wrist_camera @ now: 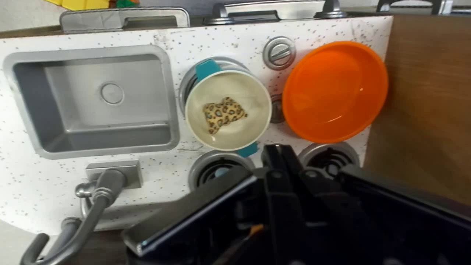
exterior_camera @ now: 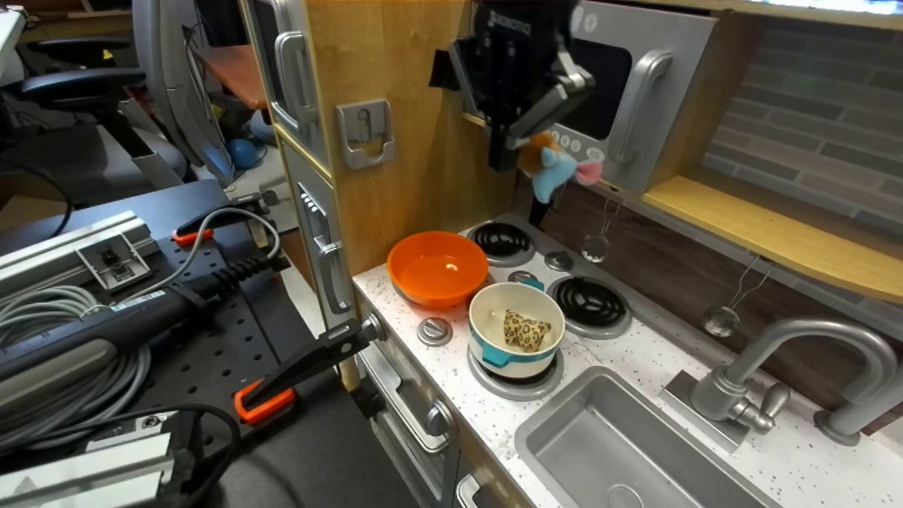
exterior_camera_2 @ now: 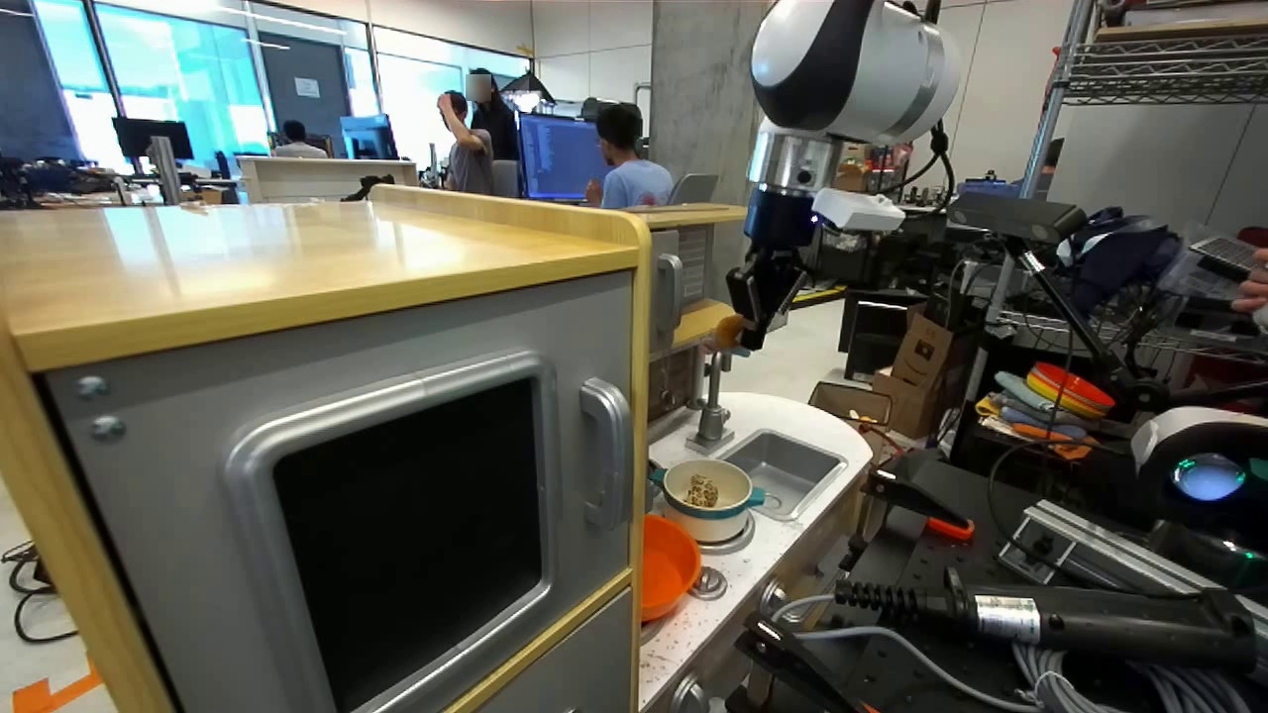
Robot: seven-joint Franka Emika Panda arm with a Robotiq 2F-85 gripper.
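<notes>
A small soft toy, orange-brown with light blue and pink parts (exterior_camera: 550, 168), hangs at the fingers of my gripper (exterior_camera: 506, 156), which is shut on it high above the stove. In exterior view 2, the gripper (exterior_camera_2: 752, 338) shows the toy's orange part (exterior_camera_2: 728, 331) beside its tip. Only small bits of the toy show around the dark fingers in the wrist view, so the exact grip is hidden. Below, a cream pot (wrist_camera: 249, 106) with teal handles sits on a burner. Inside it lies a leopard-print pillow-shaped toy (wrist_camera: 223, 114), apart from my gripper.
An orange bowl (exterior_camera: 437, 269) stands beside the pot, near the wooden side wall. The grey sink (wrist_camera: 92, 97) is empty, with a faucet (wrist_camera: 99, 194) behind it. Close to the raised gripper are the microwave (exterior_camera: 643, 93) and the wooden shelf (exterior_camera: 779, 224).
</notes>
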